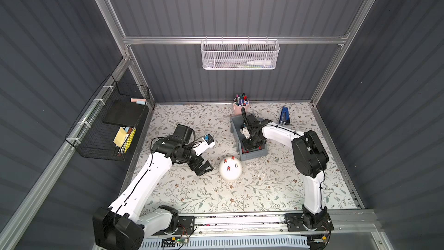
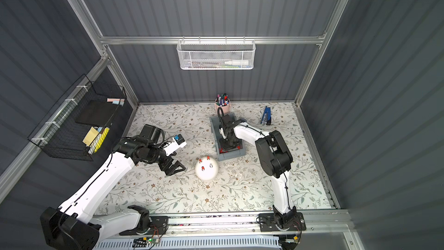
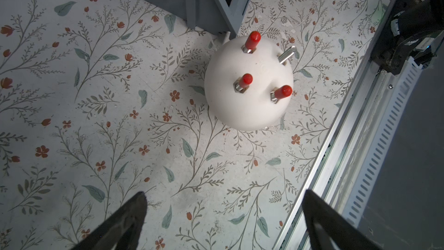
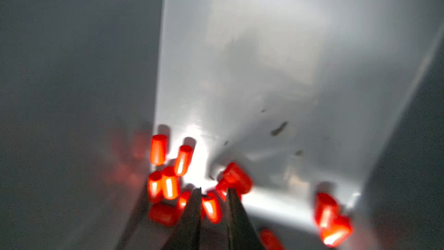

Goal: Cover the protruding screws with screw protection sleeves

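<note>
A white dome stands on the table with metal screws rising from it. Red sleeves cover three of them, one being the front sleeve; a single screw is bare. Inside the grey bin, several loose red sleeves lie bunched in one corner. My right gripper reaches down into that cluster, its fingers parted by a narrow gap. A sleeve shows in the gap, but whether the fingers touch it is unclear. My left gripper hangs open and empty, left of the dome.
Two more sleeves lie apart in another bin corner. Behind the bin stand a pink pen cup and a blue stapler-like object. Bin walls enclose my right gripper closely. The table's front is clear.
</note>
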